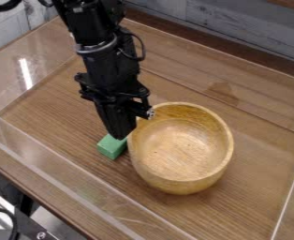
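A black robot arm reaches down from the upper left, its gripper (120, 120) hanging just above a small green block (112, 146) on the wooden table. Whether the fingers are open or shut is hard to make out. Right beside the block, to its right, stands a light tan round bowl (180, 156), empty.
The wooden table (235, 84) is otherwise mostly bare, with free room behind and right of the bowl. A pale wall runs along the back. A black cable lies at the lower left.
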